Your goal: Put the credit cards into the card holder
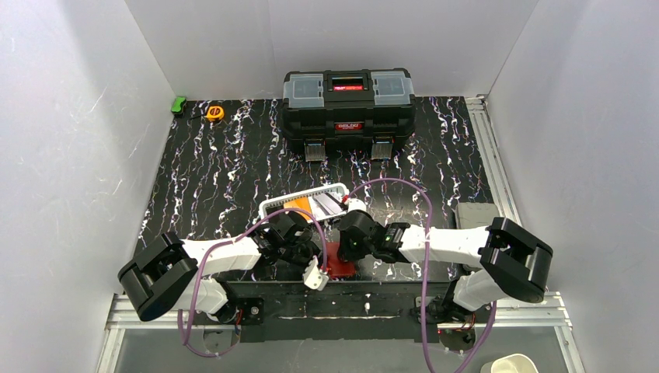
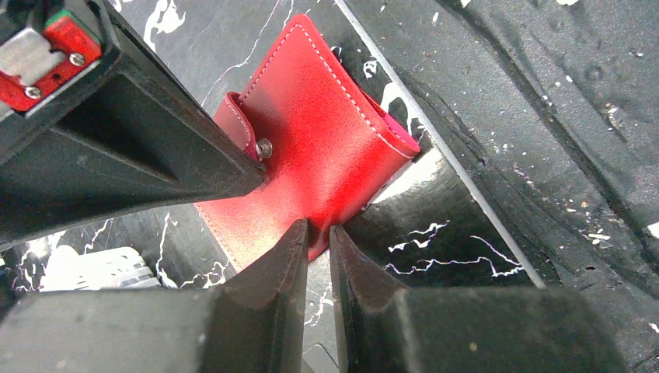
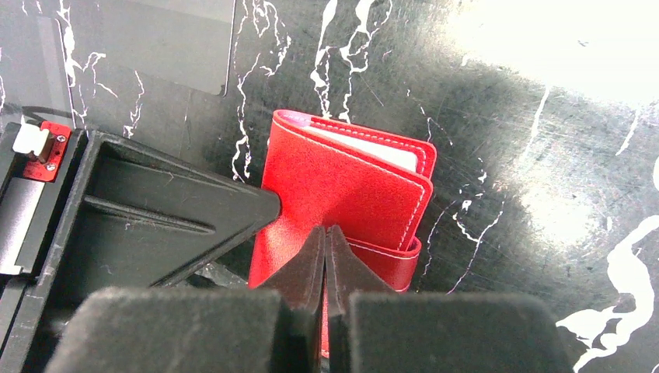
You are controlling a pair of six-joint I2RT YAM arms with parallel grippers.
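Observation:
A red leather card holder with white stitching (image 1: 342,269) stands between my two grippers near the front table edge. In the left wrist view, my left gripper is shut on the lower edge of the card holder (image 2: 311,132). My right gripper is shut, its fingertips against or just in front of the holder's face (image 3: 334,186) by the strap; nothing shows between them. A white card edge (image 3: 388,149) shows inside the holder's open top slot. From above, the arms hide both fingertips.
Behind the grippers lies a white basket (image 1: 305,192) with an orange item and pale cards. A black toolbox (image 1: 348,113) stands at the back, and an orange tape measure (image 1: 214,113) at the back left. The table's right side is mostly clear.

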